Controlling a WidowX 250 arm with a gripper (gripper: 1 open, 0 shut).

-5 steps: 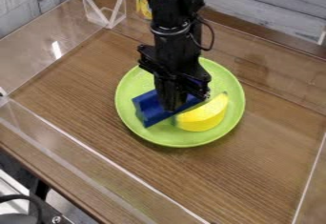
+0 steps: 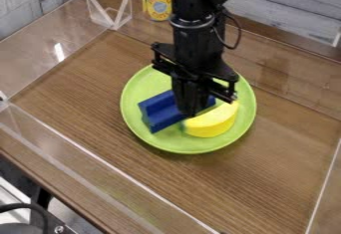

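Observation:
The black gripper hangs over a green plate, its fingertips low in front of a blue block. The block lies on the plate's left part, partly hidden by the gripper. To its right on the plate is a yellow banana-like object. The gripper looks shut; whether anything is between its fingers is hidden.
The wooden table is clear around the plate. A yellow item stands at the back near the clear left edge. A white wall runs along the back, and a cable lies at the lower left.
The arm and gripper have shifted slightly right and now cover more of the plate's right side. The blue block and yellow object look almost unchanged.

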